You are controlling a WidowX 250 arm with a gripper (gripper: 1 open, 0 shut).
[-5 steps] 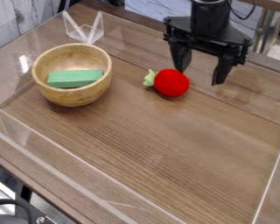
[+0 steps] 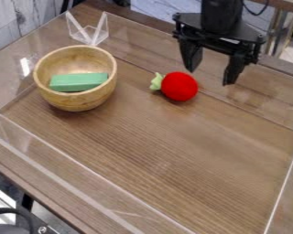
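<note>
The black gripper (image 2: 216,57) hangs over the back right of the wooden table, its two fingers spread apart with nothing visible between them. Below it and to the left rests a red round object (image 2: 179,87) with a small pale green piece (image 2: 157,82) at its left. At the left stands a tan bowl (image 2: 103,94) holding a green block (image 2: 78,81).
A clear plastic piece (image 2: 87,29) lies at the back left, near the table's edge. The front and middle of the wooden table (image 2: 174,169) are bare. Black cables show at the lower left corner.
The gripper has moved slightly to the right over the last second. The red object, the bowl and the green block have not moved.
</note>
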